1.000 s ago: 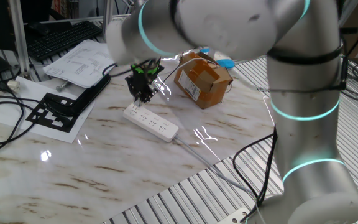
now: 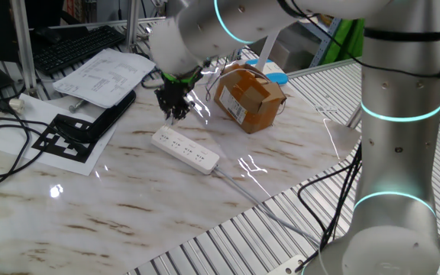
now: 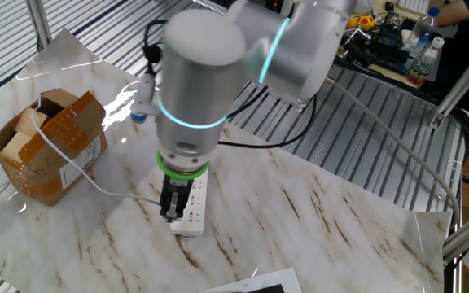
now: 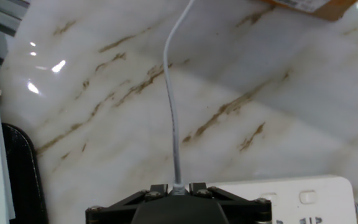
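Note:
A white power strip [image 2: 186, 150] lies on the marbled table. In exterior view 2 my gripper [image 3: 171, 216] points down and covers part of the strip's [image 3: 191, 213] left edge. A thin white cable [image 4: 171, 93] runs to my gripper, which is shut on its end, with a small pale collar showing between the fingertips. The part of the cable end below the fingers is hidden. In exterior view 1 the gripper [image 2: 173, 114] is just above the strip's far-left end; contact cannot be made out. The strip [image 4: 303, 198] shows at the wrist view's lower right.
An open cardboard box [image 2: 249, 99] stands near the strip, with the thin cable draped over it. Papers [image 2: 104, 76], a black object [image 2: 101, 121] and a marker sheet [image 2: 67, 141] lie to the left. The front of the table is clear.
The upper arm and its column have swung to the right in exterior view 1. My gripper has turned and shifted slightly, staying near the same end of the strip, which has not moved.

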